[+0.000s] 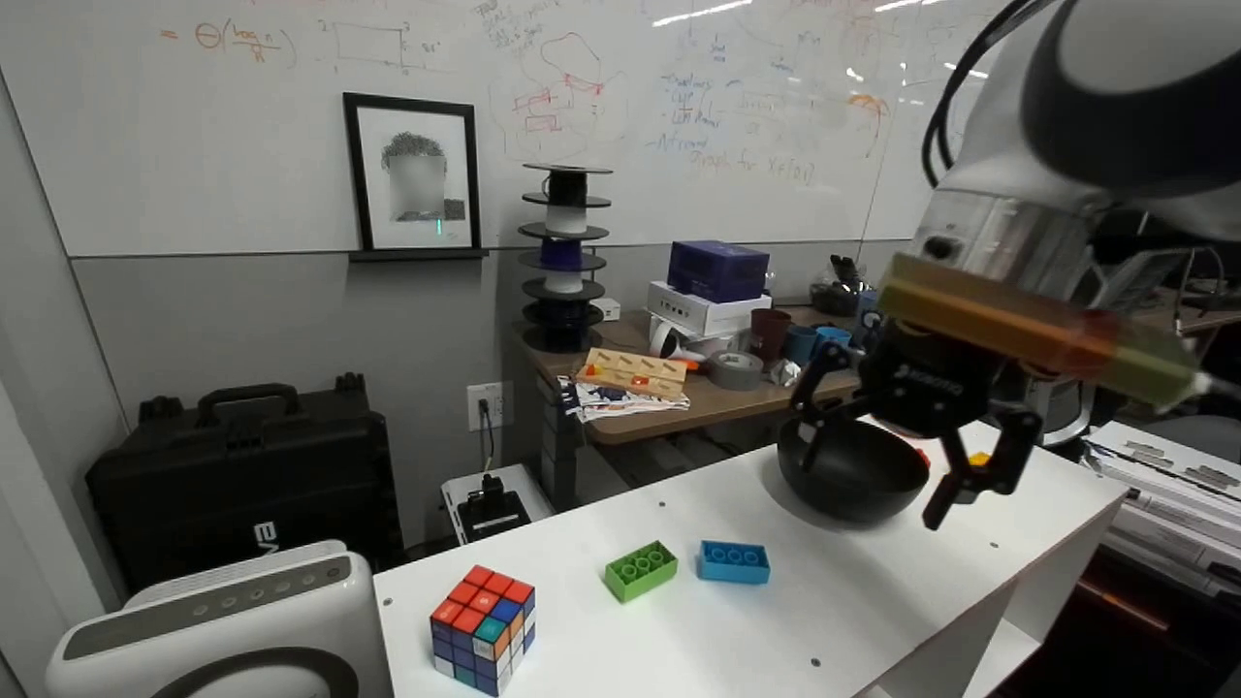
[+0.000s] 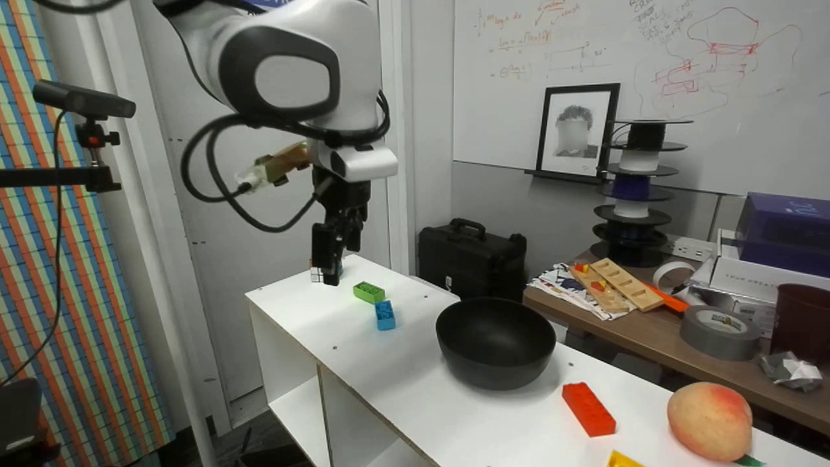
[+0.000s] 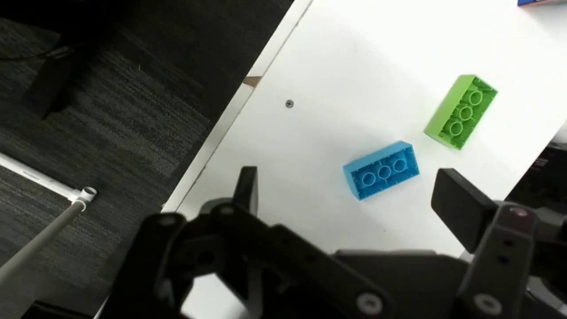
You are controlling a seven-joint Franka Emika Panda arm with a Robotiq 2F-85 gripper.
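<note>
My gripper hangs open above the white tabletop, its fingers wide apart and nothing held between them. Below it in the wrist view a blue brick [image 3: 381,170] lies with its hollow side up, nearer the right finger [image 3: 462,207]. Up and to the right of that is a green brick [image 3: 461,111], also hollow side up. In exterior view 1 the gripper [image 1: 878,477] appears in front of the black bowl [image 1: 840,494]. The bowl looks empty in exterior view 2. A Rubik's cube [image 1: 485,628] stands at the table's near left end.
Beyond the bowl lie a red brick [image 2: 589,408], a yellow brick [image 2: 622,459] and a peach [image 2: 709,420]. The table's edge [image 3: 239,101] drops to dark floor on the left in the wrist view. Bare tabletop surrounds the blue and green bricks.
</note>
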